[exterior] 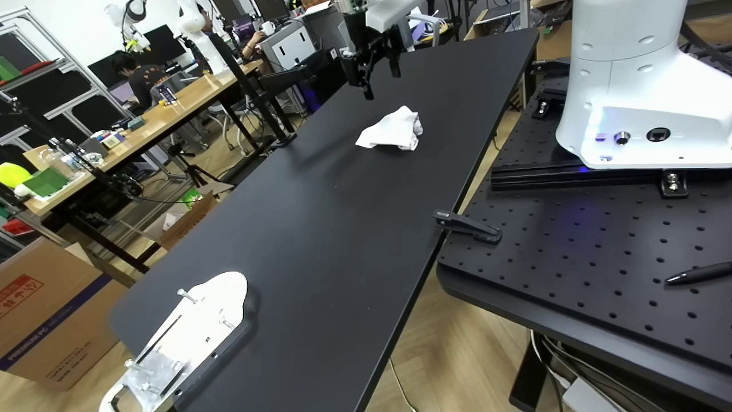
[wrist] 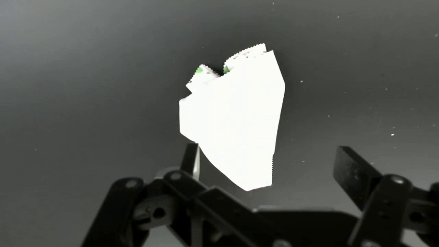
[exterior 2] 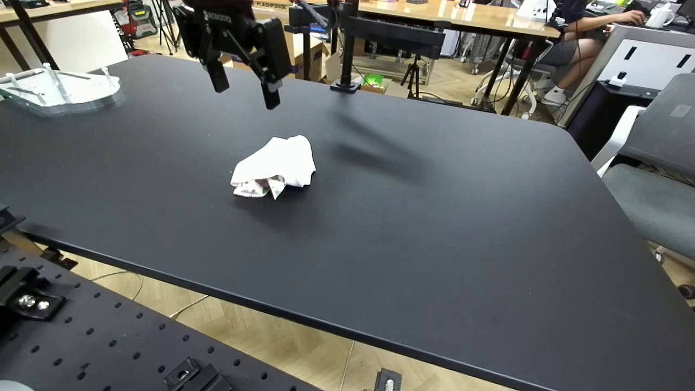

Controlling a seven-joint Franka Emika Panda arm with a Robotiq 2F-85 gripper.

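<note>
A crumpled white cloth [exterior: 392, 129] with a zigzag-cut edge lies on the black table. Its patterned underside peeks out along one edge of the cloth [exterior 2: 278, 162] in the second exterior view. My gripper is open above the table, its fingers wide apart and nothing held between them. In the wrist view the cloth [wrist: 238, 115] reaches from ahead of the fingertips back into the gap, nearer the left finger. The first exterior view has the gripper [exterior: 382, 83] raised above the tabletop, clear of the cloth.
A white plate-like fixture with upright pegs [exterior: 199, 323] stands at the table's far end. A black clamp [exterior: 468, 226] sits at the table edge beside the perforated base plate [exterior: 583, 254]. Bare tabletop surrounds the cloth.
</note>
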